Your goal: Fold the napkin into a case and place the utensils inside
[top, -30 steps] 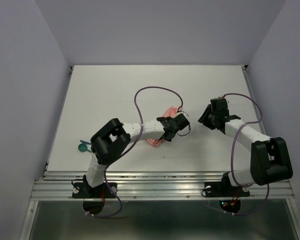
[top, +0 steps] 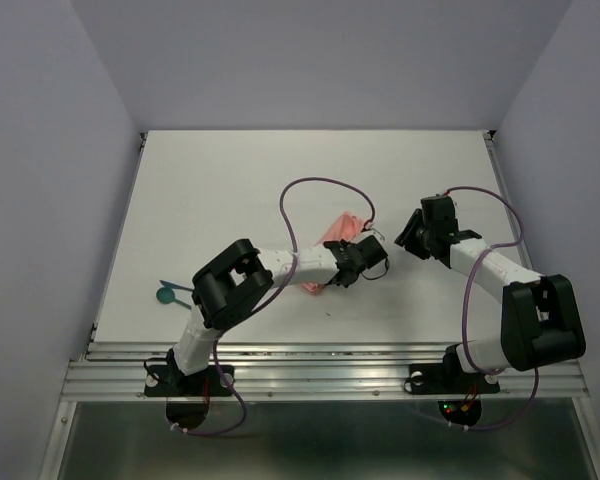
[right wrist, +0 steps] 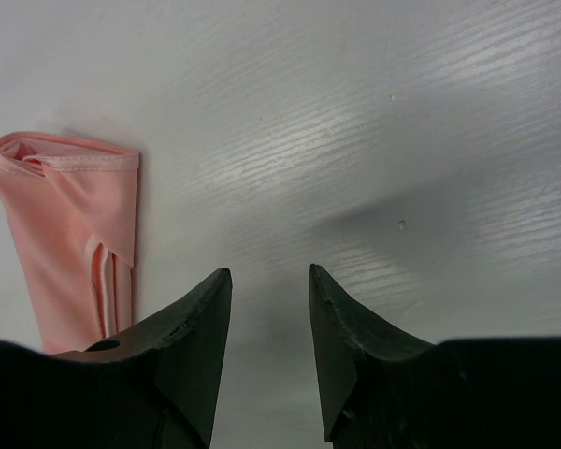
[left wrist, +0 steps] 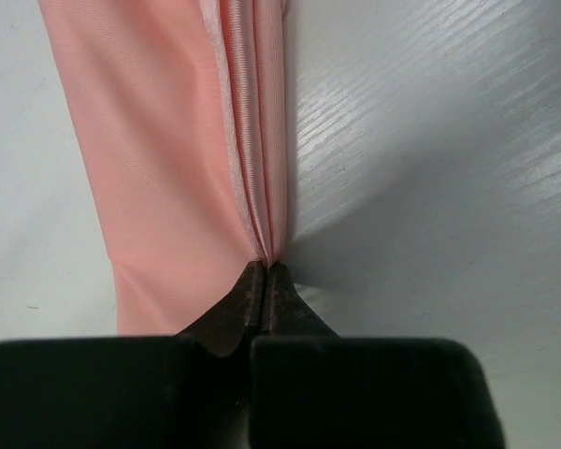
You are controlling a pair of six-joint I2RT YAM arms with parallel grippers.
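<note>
A folded pink napkin (top: 341, 226) lies near the middle of the table, partly hidden under my left arm in the top view. In the left wrist view my left gripper is shut on the folded layers along the napkin's long edge. In the right wrist view the napkin (right wrist: 65, 215) shows a folded end with a layered seam, at the left. My right gripper stands open to the right of it, with nothing between its fingers. Teal utensils, a spoon (top: 166, 295) and a slimmer piece (top: 176, 285), lie at the left of the table.
The back half of the white table (top: 230, 170) is clear. Bare table also lies between the napkin and my right gripper. Walls enclose the table at the sides and back, and a metal rail (top: 280, 360) runs along the front edge.
My left arm has shifted slightly to the right and down in the top view, with the napkin edge at its gripper. The right arm is unchanged.
</note>
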